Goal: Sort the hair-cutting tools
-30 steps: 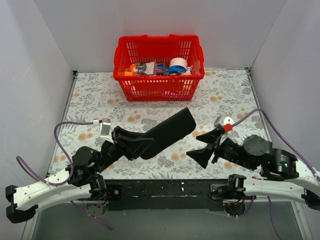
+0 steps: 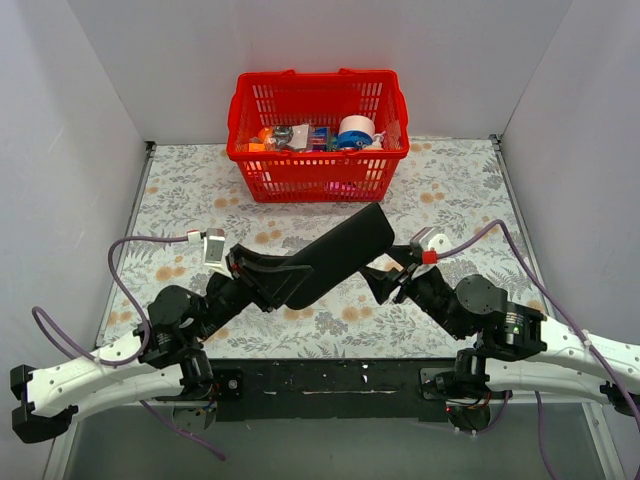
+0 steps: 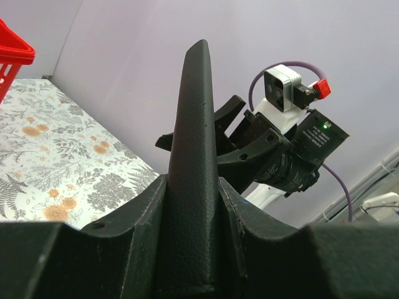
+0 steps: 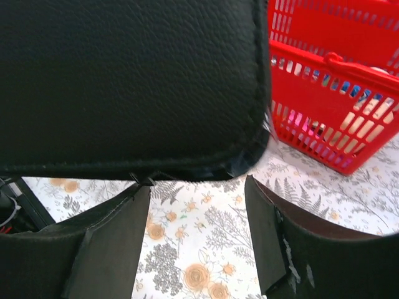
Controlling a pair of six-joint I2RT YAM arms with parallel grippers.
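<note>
My left gripper (image 2: 275,275) is shut on a long black case (image 2: 345,245), held raised and tilted over the middle of the table; in the left wrist view the case (image 3: 192,143) stands end-on between the fingers. My right gripper (image 2: 395,265) is part open at the case's far end, its fingers (image 4: 106,243) just below the case's edge in the right wrist view; nothing clearly sits between them.
A red basket (image 2: 318,175) at the back holds several small items, among them white and blue rolls and packets. The patterned table (image 2: 180,210) is otherwise bare, between grey side walls.
My right gripper has moved in toward the case's end and toward the back over the last second. The left gripper and case have shifted only slightly.
</note>
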